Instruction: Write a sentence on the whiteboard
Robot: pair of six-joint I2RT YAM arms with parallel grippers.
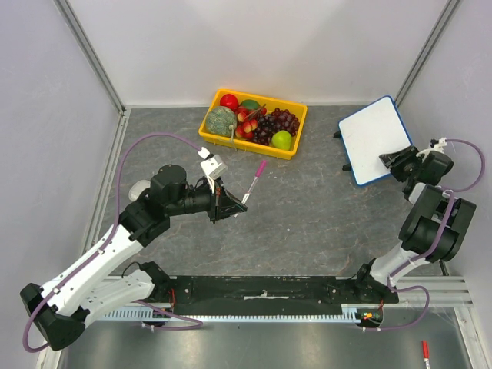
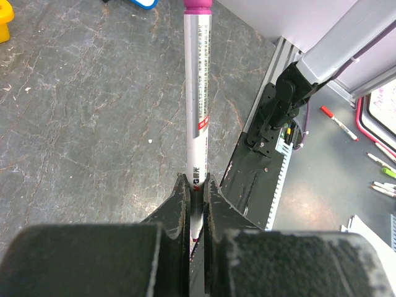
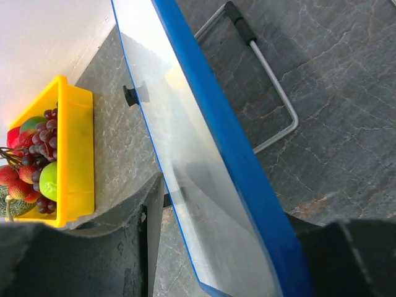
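Note:
A white marker with a pink cap [image 1: 254, 179] stands tilted up in my left gripper [image 1: 232, 207], which is shut on its lower barrel. Dark print runs along that marker [image 2: 198, 86] in the left wrist view, its cap upward. At the back right lies the blue-framed whiteboard [image 1: 374, 138], with no writing on the part that shows. My right gripper [image 1: 392, 160] is at its right edge. In the right wrist view the whiteboard [image 3: 170, 105] passes between the parted fingers, one on its white face side and the other beyond the blue frame; contact cannot be told.
A yellow basket of fruit [image 1: 296, 147] stands at the back centre. A metal leg stands out behind the whiteboard. A red-capped marker [image 1: 426, 352] is outside the front edge. The grey tabletop [image 1: 307, 223] is clear in the middle.

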